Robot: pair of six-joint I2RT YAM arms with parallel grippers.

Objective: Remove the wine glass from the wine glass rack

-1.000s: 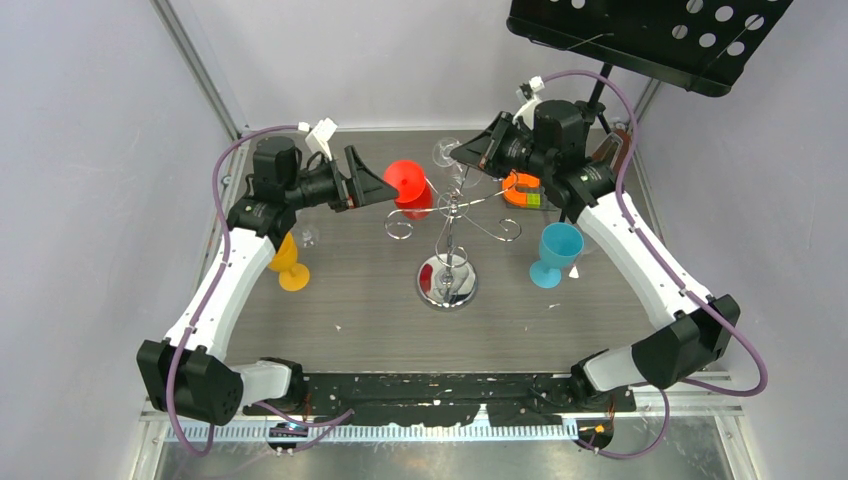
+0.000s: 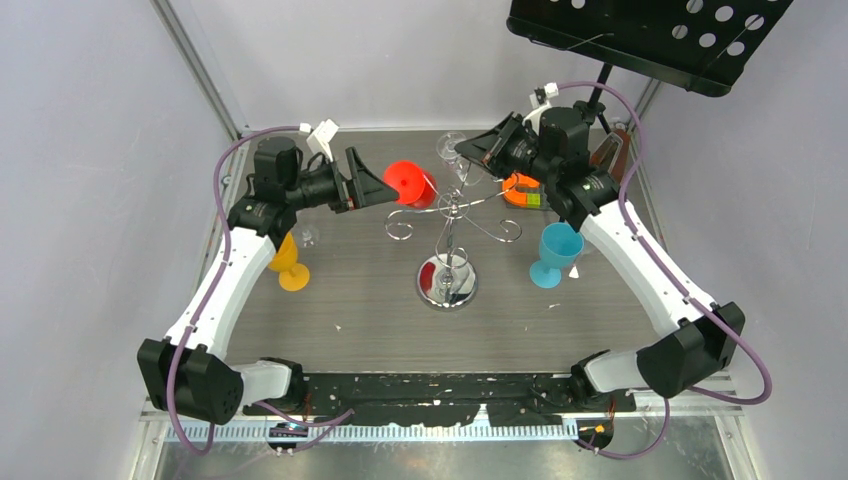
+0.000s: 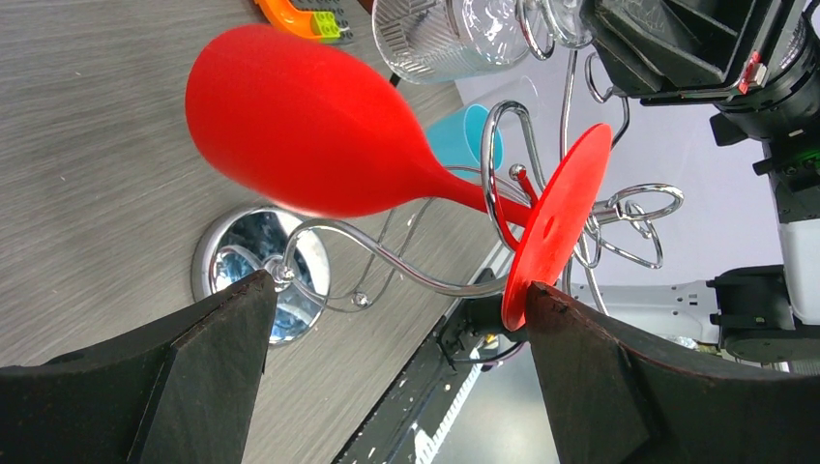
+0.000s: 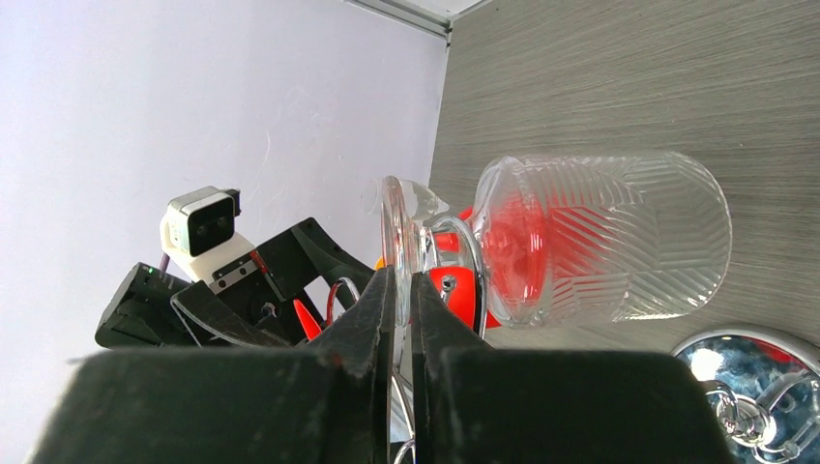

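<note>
The chrome wine glass rack (image 2: 450, 280) stands mid-table. A red wine glass (image 3: 300, 126) hangs upside down on it, its base disc between the open fingers of my left gripper in the left wrist view; whether they touch is unclear. My right gripper is shut on the foot of a clear ribbed wine glass (image 4: 619, 232), which hangs upside down at the back of the rack, its stem at a wire loop. In the top view that glass is partly hidden by the right gripper.
A yellow goblet (image 2: 292, 275) stands at the left, a blue goblet (image 2: 555, 255) at the right. An orange toy (image 2: 518, 195) lies at the back right. A black music stand (image 2: 650, 35) overhangs the back right. The front of the table is clear.
My right arm has shifted slightly to the right, its gripper still at the clear glass. The left arm has not visibly moved; the red glass has shifted slightly.
</note>
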